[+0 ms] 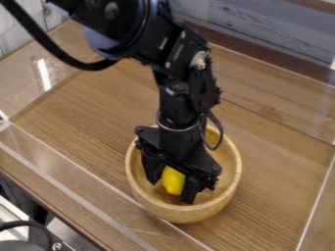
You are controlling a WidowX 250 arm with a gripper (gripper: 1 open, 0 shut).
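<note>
A light wooden bowl [191, 210] sits near the front edge of the table. Inside it is a yellow object [171, 180]. My black gripper [173, 179] reaches down into the bowl with its fingers around the yellow object. Whether they are closed on it or only around it, I cannot tell. The arm hides much of the bowl's interior.
The wooden tabletop [80, 107] is clear to the left and right of the bowl. A white wooden wall [268, 39] runs behind it. Black cables lie beyond the front left edge.
</note>
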